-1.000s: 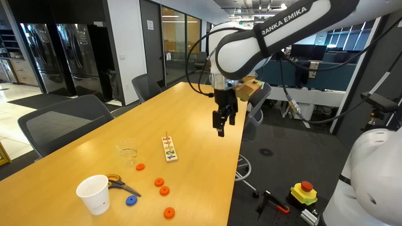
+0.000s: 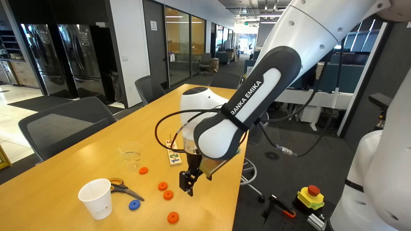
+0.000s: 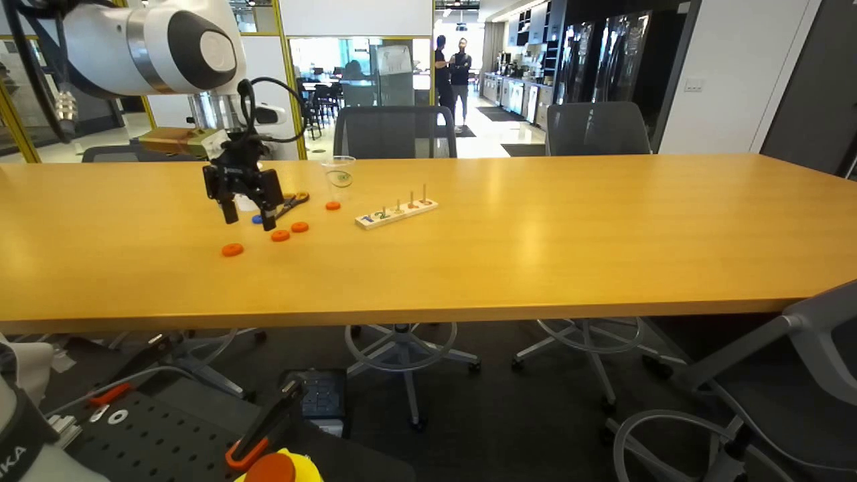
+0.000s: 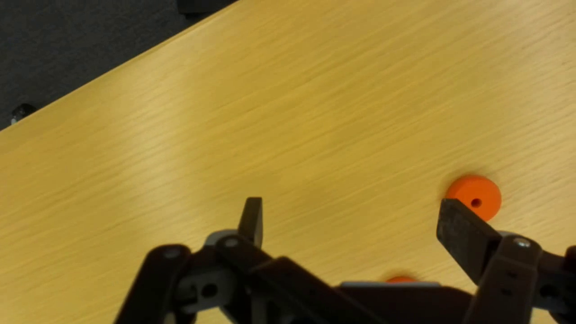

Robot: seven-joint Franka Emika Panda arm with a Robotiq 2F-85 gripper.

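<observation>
My gripper (image 2: 186,189) is open above the table, with no object between its fingers. In the wrist view an orange ring (image 4: 474,197) lies on the wood, partly behind the right finger (image 4: 464,232), and the edge of another orange ring (image 4: 400,279) shows low down. Several orange rings lie loose on the table, among them a near one (image 2: 173,217), a middle one (image 2: 168,194) and a far one (image 2: 143,170). There is also a blue ring (image 2: 134,204). The wooden peg board (image 3: 397,213) carries numbers and upright pegs; no rings show on it.
A white paper cup (image 2: 96,200) stands beside scissors (image 2: 125,189). A clear plastic cup (image 3: 339,177) stands behind the far ring. Much of the table (image 3: 602,225) beyond the board is bare; its edge runs close to the arm.
Over the past second the arm has come down and toward the rings, left and nearer in exterior view 1. The loose rings, cups, scissors and board have stayed put.
</observation>
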